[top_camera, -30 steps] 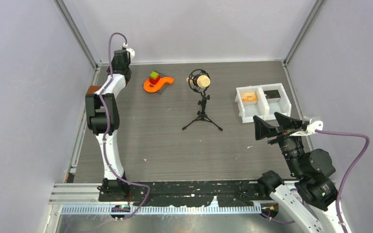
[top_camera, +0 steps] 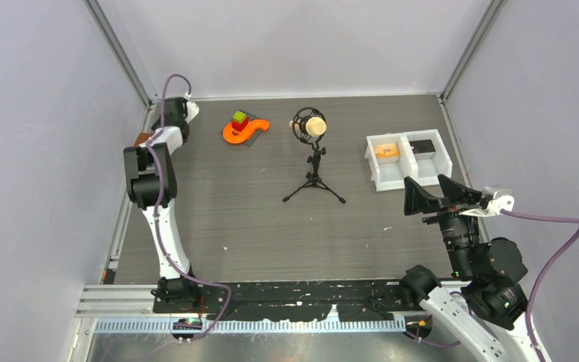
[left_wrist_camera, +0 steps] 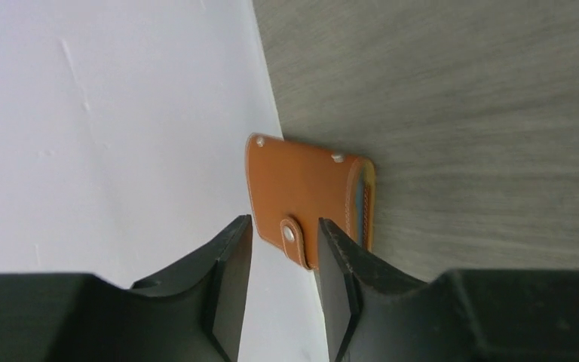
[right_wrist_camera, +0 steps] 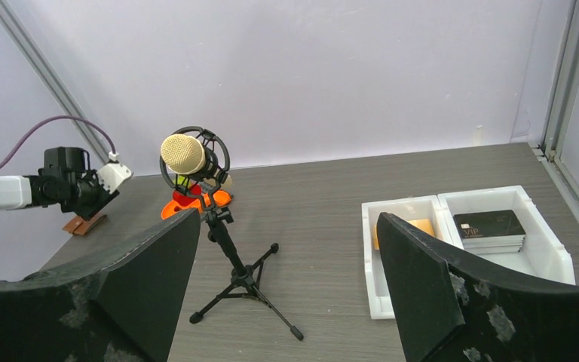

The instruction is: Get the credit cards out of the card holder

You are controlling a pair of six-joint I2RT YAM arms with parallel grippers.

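Observation:
The orange-brown card holder (left_wrist_camera: 301,177) rests against the left wall, its snap strap facing up. A bluish card edge (left_wrist_camera: 360,207) shows at its right side. In the left wrist view my left gripper is open, its fingers apart and empty, in line with the strap end of the holder. From the top, the left wrist hides part of the card holder (top_camera: 143,139). My right gripper (top_camera: 424,181) stands open at the right front, well away from the holder, with nothing between its fingers.
A microphone on a tripod (top_camera: 314,162) stands mid-table. An orange toy slide (top_camera: 256,127) sits at the back left. The white two-part tray (top_camera: 378,177) at the right holds a yellow item (top_camera: 386,151) and a stack of black cards (right_wrist_camera: 490,225). The middle front is clear.
My left gripper has moved toward the left wall and the front, closer to the card holder. The right arm has shifted slightly to the right. The card holder appears in the same place.

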